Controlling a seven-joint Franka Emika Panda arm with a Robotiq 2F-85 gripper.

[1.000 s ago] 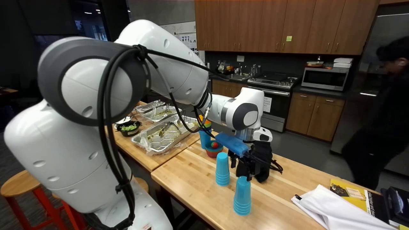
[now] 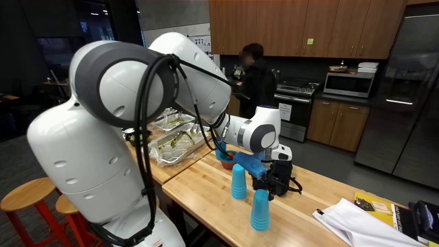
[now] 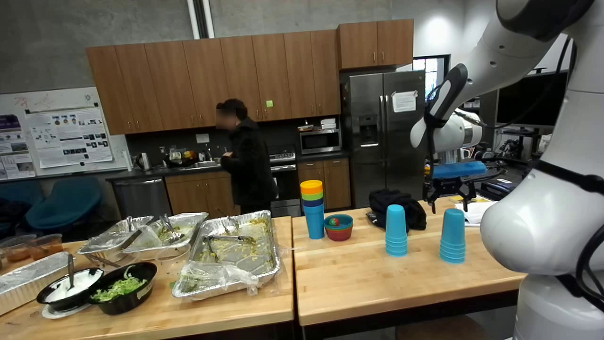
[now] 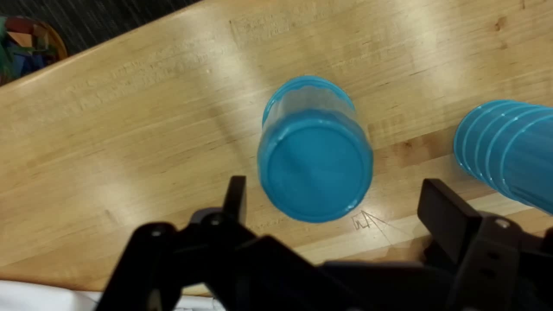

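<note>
Two stacks of blue cups stand upside down on the wooden table. The right stack (image 3: pixel 453 235), nearest in exterior view 1, is below and between the fingers of my gripper (image 3: pixel 450 205) without being gripped. In the wrist view this stack (image 4: pixel 316 166) shows its round base, with a black finger (image 4: pixel 236 199) to its left and the other to its right. My fingers are open and nothing is held. The other stack (image 3: pixel 396 229) stands a little apart, and in the wrist view it (image 4: pixel 523 153) lies at the right edge.
A black cloth bundle (image 3: pixel 399 208) lies behind the stacks. A tall stack of coloured cups (image 3: pixel 313 209) and small bowls (image 3: pixel 338 232) stand farther left. White cloth (image 2: pixel 356 224) lies at the right end. Bare table extends in front.
My gripper has come down a little in exterior view 1, and the arm's elbow has shifted right. The cup stacks have not moved. A person has gone from the fridge to the counter.
</note>
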